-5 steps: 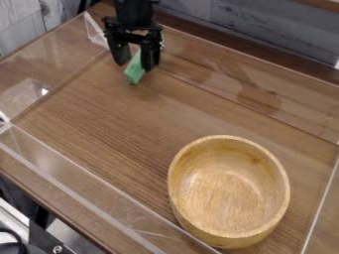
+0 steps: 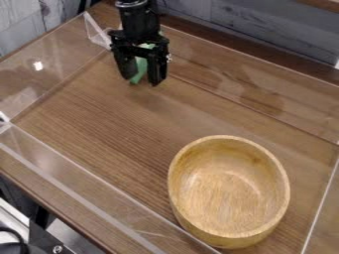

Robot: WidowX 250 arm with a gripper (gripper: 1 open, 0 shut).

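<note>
My gripper (image 2: 141, 65) is at the top centre of the camera view, its black fingers reaching down to the tabletop, open. A small green object (image 2: 137, 73) sits at or between the fingers, partly hidden by them; whether they touch it I cannot tell. A large pale yellow bowl (image 2: 228, 190) stands at the lower right, well apart from the gripper.
The wooden tabletop (image 2: 106, 139) is clear through the middle and left. Walls or rims border it at the back and sides. Dark cables lie at the lower left corner.
My gripper has shifted slightly and come lower over the green object, which is now more hidden behind the fingers. The bowl has not moved.
</note>
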